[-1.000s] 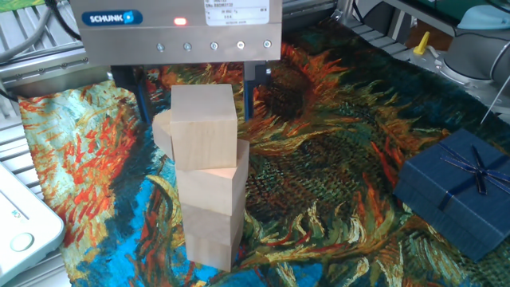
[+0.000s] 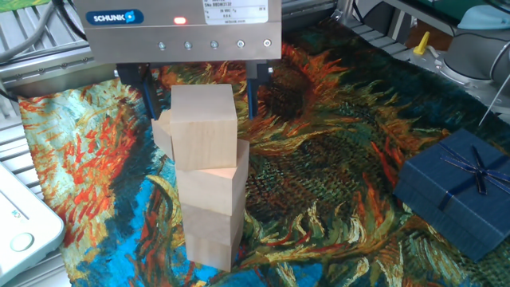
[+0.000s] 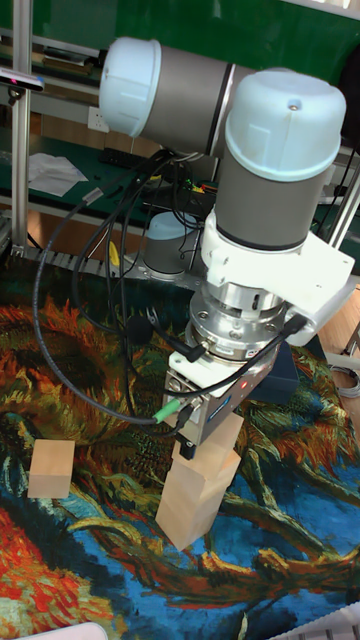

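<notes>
A tower of pale wooden blocks (image 2: 205,187) stands on the patterned cloth, its layers turned slightly against each other. The top block (image 2: 204,143) sits a little askew. My gripper (image 2: 204,117) is open, one dark finger (image 2: 148,97) left of the top block and the other finger (image 2: 253,97) right of it in exterior view 2. Gaps show between both fingers and that block there; their depth relative to it is unclear. In exterior view 3 the gripper body partly covers the tower's top (image 3: 216,448). A separate wooden block (image 3: 51,469) rests apart from the tower.
A dark blue gift box (image 2: 454,191) with a ribbon lies at the right in exterior view 2. A white device (image 2: 24,227) stands at the left edge. Open cloth (image 2: 319,183) lies between tower and box. Loose cables (image 3: 48,320) hang beside the arm.
Since about a second ago the gripper has shifted slightly right in exterior view 2. The tower and blue box have stayed put.
</notes>
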